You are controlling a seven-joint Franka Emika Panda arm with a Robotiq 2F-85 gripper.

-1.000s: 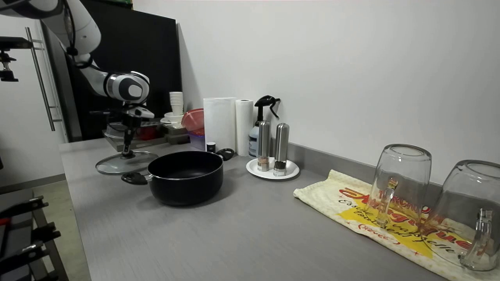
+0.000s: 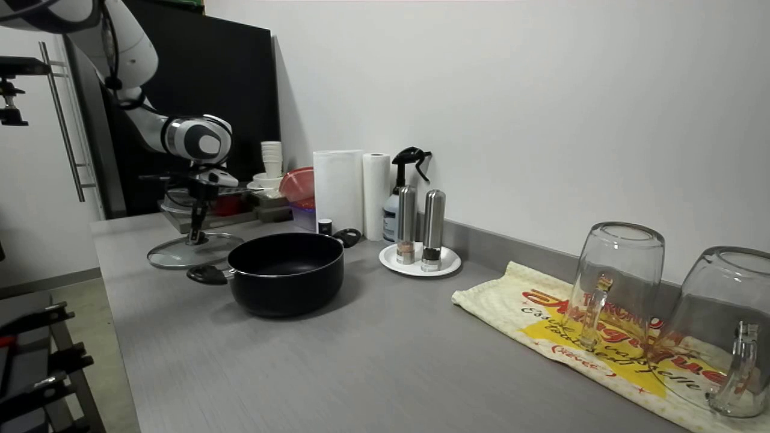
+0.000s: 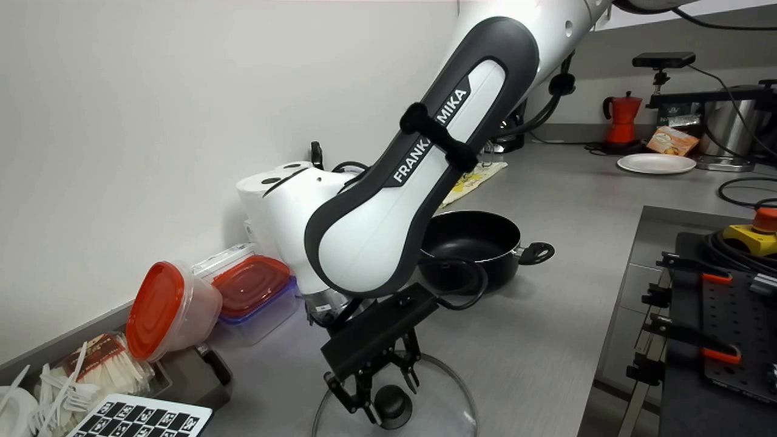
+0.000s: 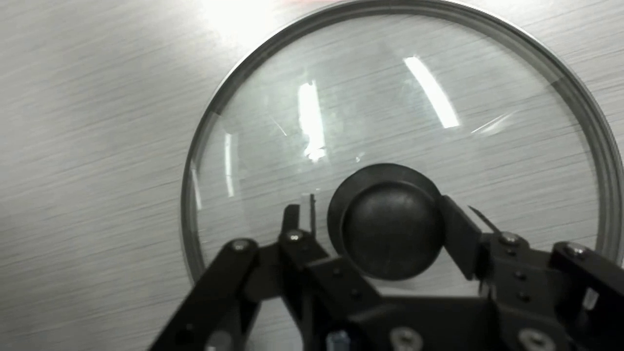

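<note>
A glass lid (image 4: 374,76) with a dark rim lies on the counter, its round black knob (image 4: 392,231) uppermost. In the wrist view the fingers of my gripper stand on either side of the knob. The right finger's pad (image 4: 459,234) is against or very close to the knob, while a gap shows on the left, so the fingers are apart and not closed on it. From exterior view 2 the gripper (image 3: 394,402) reaches down around the knob from above. A black two-handled pot (image 2: 289,288), uncovered and seemingly empty, sits beside the lid.
Plastic tubs with red lids (image 3: 251,286) and a bin of cutlery stand along the wall. Behind the pot are paper towel rolls (image 2: 337,191) and a white plate (image 2: 453,261) bearing two grinders. Glass mugs (image 2: 613,288) rest on a cloth. The front counter is clear.
The arm has shifted very slightly down and to the right in exterior view 1, with the gripper still at the knob. The lid and pot have not moved.
</note>
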